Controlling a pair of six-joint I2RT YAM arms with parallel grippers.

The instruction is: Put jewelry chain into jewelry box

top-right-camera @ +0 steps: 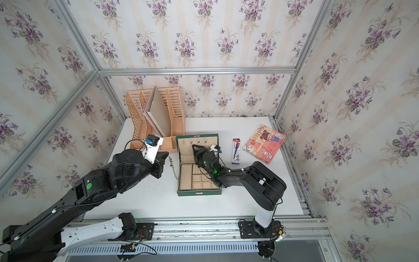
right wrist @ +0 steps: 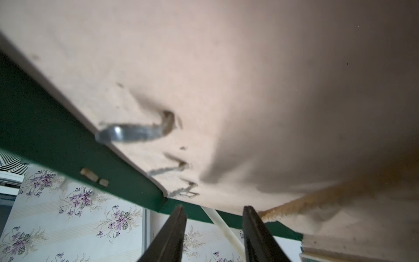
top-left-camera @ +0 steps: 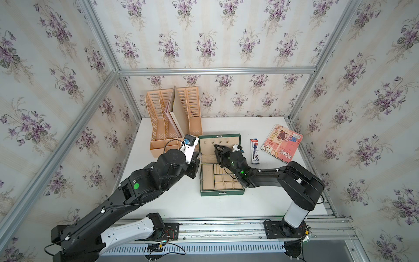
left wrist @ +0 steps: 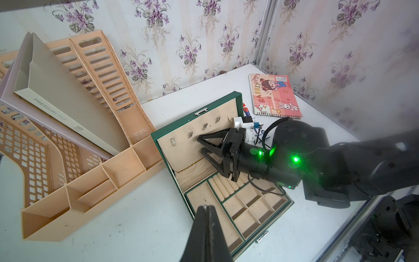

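The green jewelry box (top-left-camera: 222,193) stands with its lid raised, its beige compartments showing. To its left, in the top right view, the thin jewelry chain (top-right-camera: 171,164) dangles beside my left gripper, while the left wrist view shows bare table there. My left gripper is shut, its tips in front of the box's left compartment; no chain shows between the tips in that view. My right gripper has its fingers parted with nothing between them, close in front of the beige lid lining (right wrist: 261,109) and its small metal hooks (right wrist: 135,132).
A peach organizer rack (left wrist: 126,168) with folders (left wrist: 69,96) stands at the back left. Right of the box lie a narrow blue-and-red pack (top-right-camera: 236,150) and a spiral notebook (top-right-camera: 264,143). The table's front strip is clear.
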